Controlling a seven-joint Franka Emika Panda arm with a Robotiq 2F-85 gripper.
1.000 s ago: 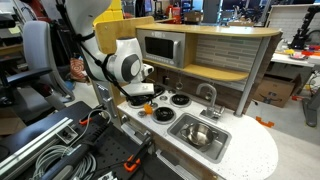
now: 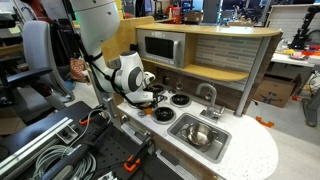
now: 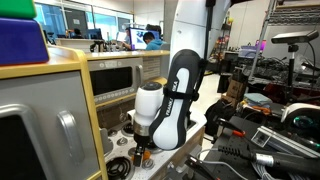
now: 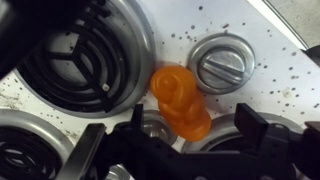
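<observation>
An orange object point(image 4: 181, 101) with a rounded, lumpy shape lies on the white stovetop beside a silver control knob point(image 4: 222, 63). In the wrist view, my gripper is open, with a dark finger on either side below the orange object and nothing held between them. The object's lower end reaches toward the gap between the fingers. Exterior view 1 has the gripper point(image 2: 150, 102) low over the stove, just above the small orange object point(image 2: 148, 111). From the other side, the orange object point(image 3: 147, 155) shows near the stove's front.
Black coil burners point(image 4: 80, 60) surround the spot. A sink point(image 2: 200, 135) with a metal bowl and a faucet point(image 2: 211, 98) lies to the right, with bare white counter point(image 2: 250, 150) beyond. A microwave point(image 2: 160, 47) and a wooden shelf point(image 2: 210, 70) stand behind.
The arm has come down and toward the right, bringing the gripper closer to the orange object. The orange object appears to be in the same place.
</observation>
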